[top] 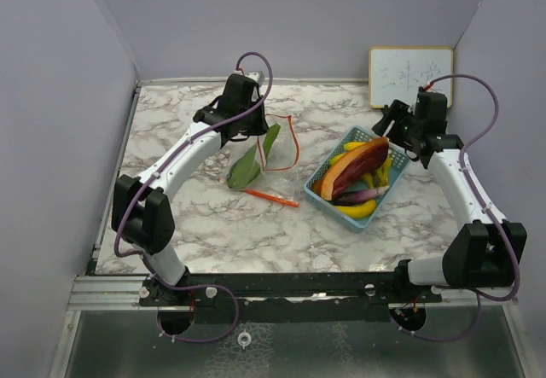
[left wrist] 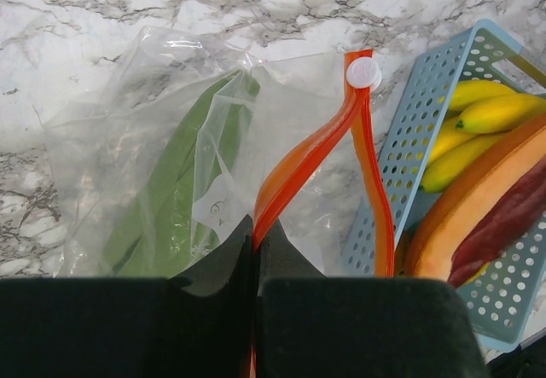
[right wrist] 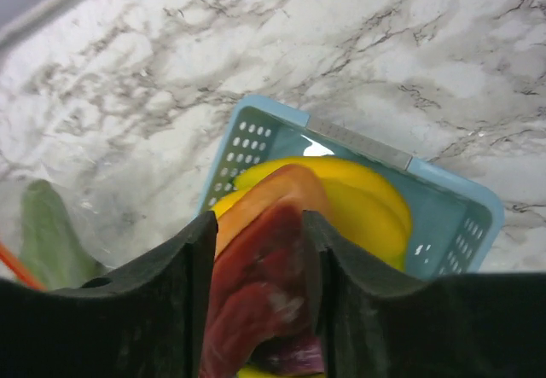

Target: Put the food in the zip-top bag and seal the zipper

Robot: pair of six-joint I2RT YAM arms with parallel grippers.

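The clear zip top bag [top: 281,160] stands partly open on the left, a long green vegetable [top: 244,169] inside. My left gripper [top: 258,126] is shut on the bag's orange-edged rim [left wrist: 311,160], whose strip runs between the fingers. A long food piece, tan outside and red inside [top: 354,169], slants in the blue basket [top: 354,223], one end raised toward the back right. Right by that end is my right gripper [top: 399,134], its fingers part open. In the right wrist view its fingers [right wrist: 200,250] stand to either side of the piece; contact is unclear.
Several yellow bananas [top: 357,210], a purple eggplant [top: 360,196] and a brown round item [top: 317,187] share the basket. A whiteboard [top: 410,75] stands at the back right. Marble tabletop [top: 179,224] is clear at the front left.
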